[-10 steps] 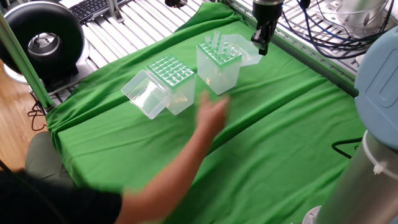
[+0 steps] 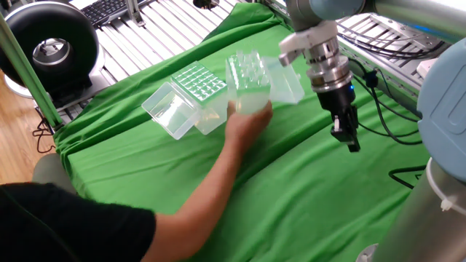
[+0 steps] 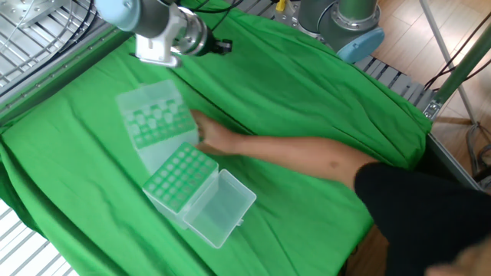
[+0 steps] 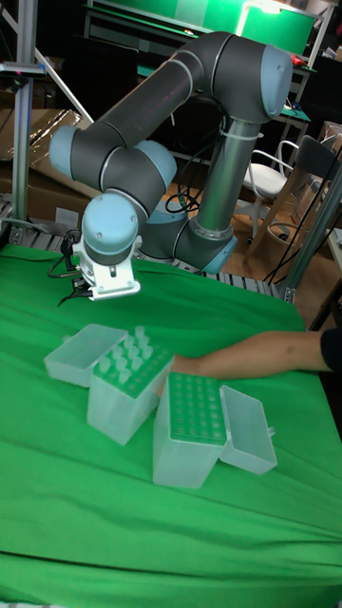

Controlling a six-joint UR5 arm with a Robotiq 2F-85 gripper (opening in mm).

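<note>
Two translucent boxes with green gridded tops and open, hinged lids stand on the green cloth. One box (image 4: 126,406) has several clear pieces sticking up from its top, and a person's hand (image 2: 248,125) grips its side. No raised pieces show on the other box (image 4: 187,456), close beside it. My gripper (image 2: 345,140) hangs over the cloth, to the right of both boxes in the first exterior view and touching neither. Its black fingertips look small and dark, so how the fingers stand is unclear. In the second exterior view the gripper (image 3: 225,47) is above and right of the boxes.
The person's arm (image 3: 299,156) reaches across the green cloth (image 2: 306,196). Cables (image 2: 389,120) run along the metal frame beside the arm. Much of the cloth on the person's side is bare.
The hand has come onto the box with the raised pieces, which is now shifted and turned toward the other box. My gripper has swung away to the right and lower in the first exterior view.
</note>
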